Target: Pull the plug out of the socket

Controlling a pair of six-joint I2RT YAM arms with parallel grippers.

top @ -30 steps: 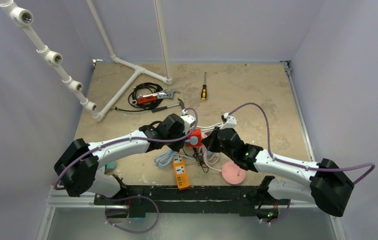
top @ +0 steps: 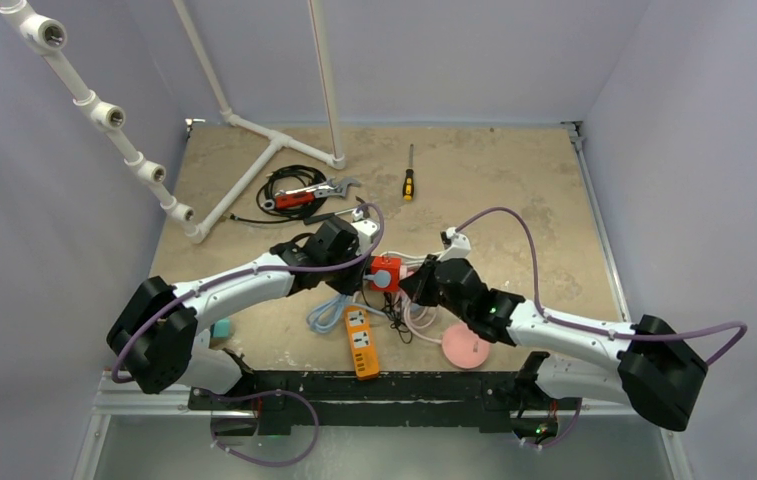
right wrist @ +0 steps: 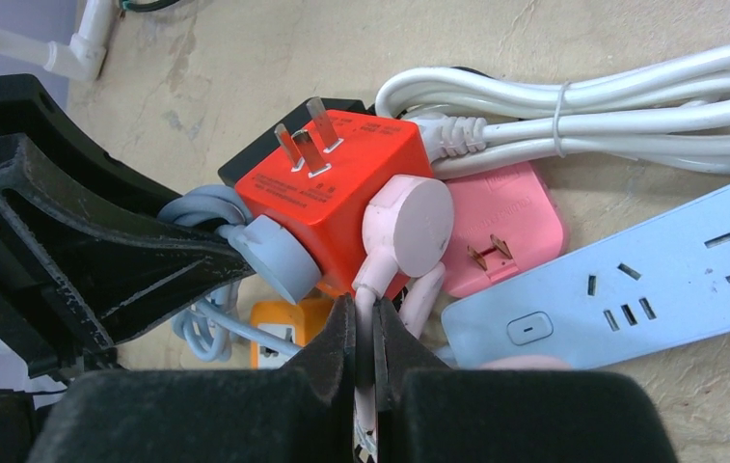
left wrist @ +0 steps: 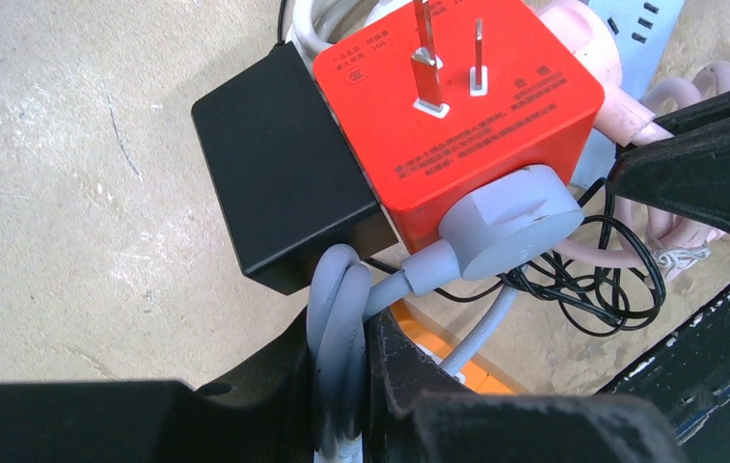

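A red cube socket adapter (left wrist: 457, 135) with prongs upward sits against a black box (left wrist: 279, 164). A light blue plug (left wrist: 510, 222) is on its side; my left gripper is shut on that plug's looped cable, left of the cube in the top view (top: 359, 275). A pale pink plug (right wrist: 407, 227) sits on another face of the cube (right wrist: 322, 193), and my right gripper is shut on its cable just below it. Both plugs appear to be against the cube.
An orange power strip (top: 362, 340), light blue strip (right wrist: 650, 289), pink adapter (right wrist: 500, 222) and bundled white cables (right wrist: 650, 121) crowd around. A screwdriver (top: 409, 185), tools and pipe frame (top: 279, 140) lie farther back. The table's back right (top: 524, 190) is clear.
My left gripper has moved slightly left and back from where it was a second ago. The right gripper has shifted slightly, and the red cube a little left.
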